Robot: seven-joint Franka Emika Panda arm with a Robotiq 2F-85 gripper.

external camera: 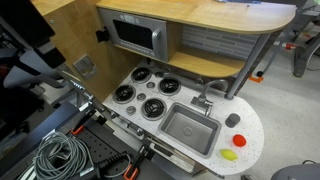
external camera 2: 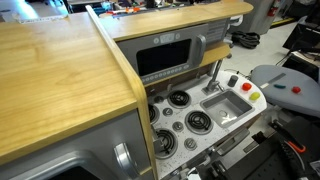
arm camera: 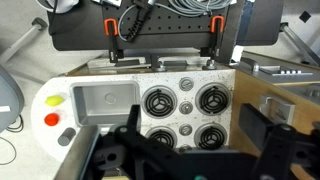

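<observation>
My gripper stands wide open in the wrist view, its dark fingers spread with nothing between them. It hangs above the stove [arm camera: 186, 112], whose several round burners show between and beyond the fingers. A grey sink [external camera: 190, 128] lies beside the stove. Past the sink, on the white counter, are a yellow item [external camera: 228, 155], a red round item [external camera: 239, 140] and a dark grey cup-like item [external camera: 232, 120]. Above the stove, the microwave [external camera: 139, 35] has its door shut.
A faucet [external camera: 204, 100] rises behind the sink. Wooden shelf tops [external camera 2: 60, 75] stand high around the stove. Coiled cables [external camera: 60, 157] lie on the dark robot base in front. The white counter has free room around the small items.
</observation>
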